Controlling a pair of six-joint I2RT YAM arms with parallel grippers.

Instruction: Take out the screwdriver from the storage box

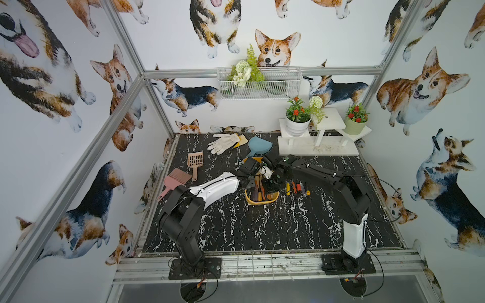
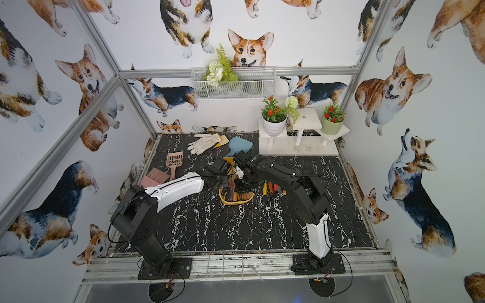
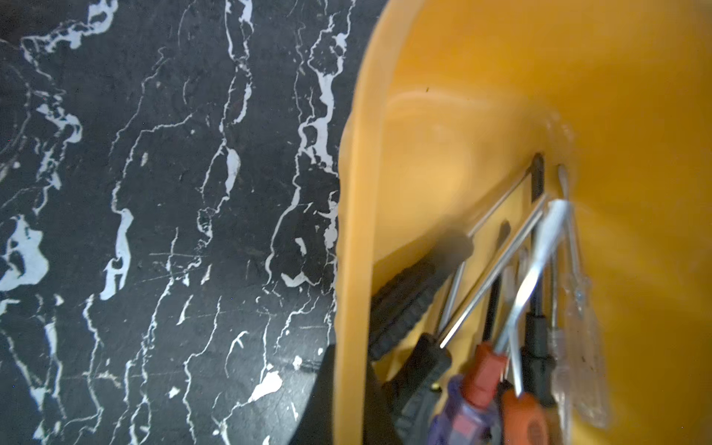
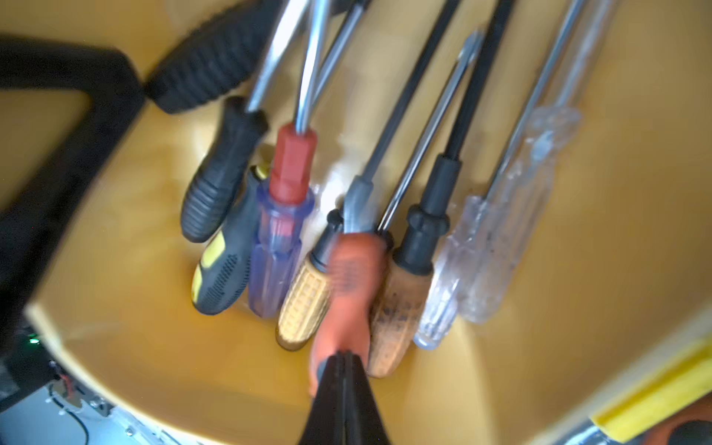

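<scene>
The yellow storage box (image 3: 460, 89) sits mid-table, filled with screwdrivers. My left gripper is at the box's side, its fingers on either side of the rim, which runs between them in its wrist view; how far they are shut is hard to see. My right gripper is inside the box, fingertips close together at the lower end of an orange screwdriver handle (image 4: 348, 282); whether they hold it is unclear. Beside that lie a purple-red screwdriver (image 4: 274, 259), a wooden-handled one (image 4: 400, 311), a clear one (image 4: 511, 222) and several dark ones.
Loose tools (image 1: 298, 187) lie right of the box. A blue dustpan (image 1: 260, 145), gloves (image 1: 222, 144), a tan scoop (image 1: 195, 159) and a pink dustpan (image 1: 174, 179) lie behind and left. A white plant stand (image 1: 308, 146) fills the back right. The front table is clear.
</scene>
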